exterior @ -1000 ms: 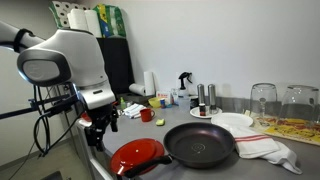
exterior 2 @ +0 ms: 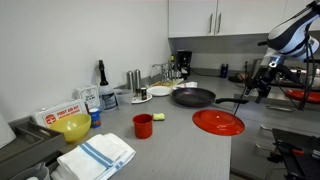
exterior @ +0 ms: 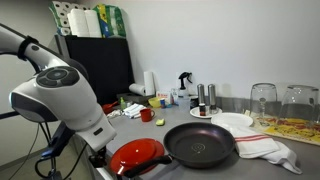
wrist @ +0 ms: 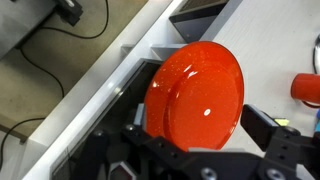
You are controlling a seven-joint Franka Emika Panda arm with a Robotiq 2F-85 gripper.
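Observation:
The red plate (exterior: 133,153) lies at the counter's near edge, partly under the pan's handle in exterior view 1. In exterior view 2 the same red plate (exterior 2: 218,123) is flat and empty. From the wrist view, the red plate (wrist: 195,92) shows below the gripper, overlapping the counter's edge in the picture. My gripper (exterior: 98,157) is open, low beside the plate's left side in exterior view 1, with nothing seen held. No finger touches the plate.
A black frying pan (exterior: 199,144) sits beside the plate, its handle pointing towards the arm. A striped towel (exterior: 265,148) lies right of the pan. Farther back are a red mug (exterior: 146,115), grinders (exterior: 202,97) and a white plate (exterior: 232,120). An open drawer (wrist: 132,105) shows below the counter edge.
Over the last second the arm has come down, bringing my gripper lower but still above the level of the red plate. The plate and pan have not visibly moved.

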